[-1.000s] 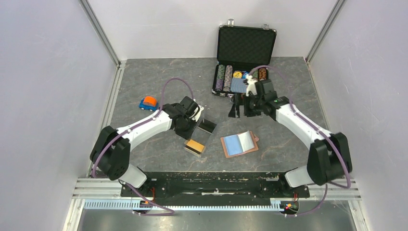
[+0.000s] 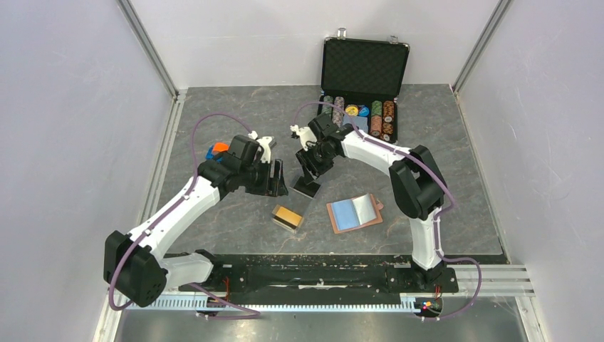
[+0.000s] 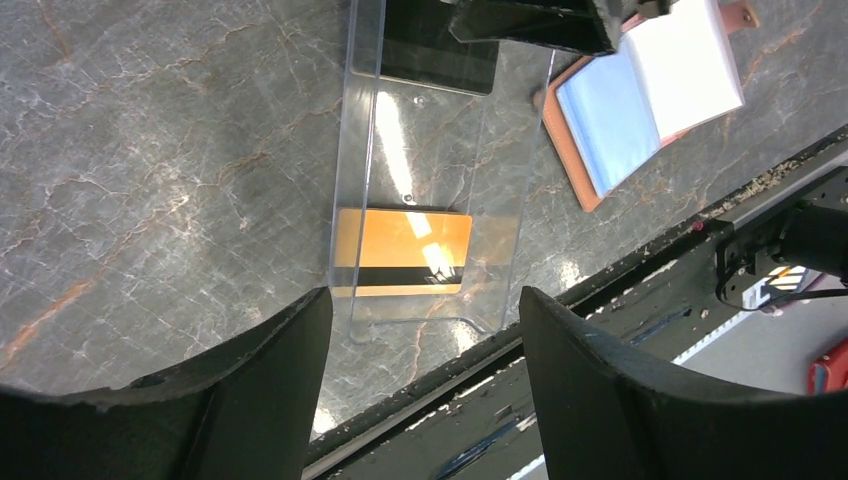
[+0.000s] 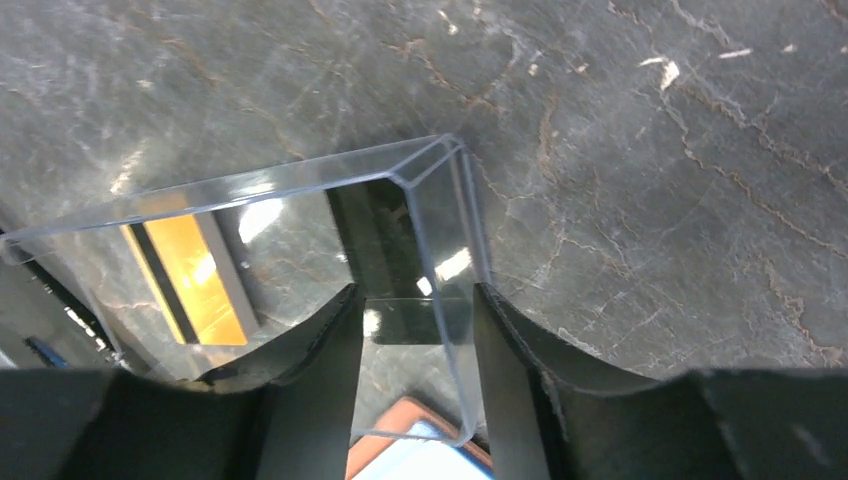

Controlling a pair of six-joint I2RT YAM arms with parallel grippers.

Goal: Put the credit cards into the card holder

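Observation:
A clear box [image 3: 347, 185] lies on the table with a gold card [image 3: 400, 235] with a dark stripe at one end and a black card [image 3: 440, 60] at the other. The card holder [image 2: 356, 213] is open to the right, tan-edged, with a light blue and a white panel. My left gripper [image 2: 276, 178] stands open left of the box, nothing between its fingers. Over the black-card end is my right gripper, its fingers apart around the box's end corner in the right wrist view. Whether they touch the box I cannot tell.
An open black case [image 2: 365, 68] with poker chips stands at the back, behind the right arm. An orange and blue toy [image 2: 220, 148] sits at the back left, partly covered by the left arm. The table's right side is clear.
My right gripper has come left and toward the front, reaching the black-card end of the box. My left arm has drawn back to the left. The box and holder have not moved.

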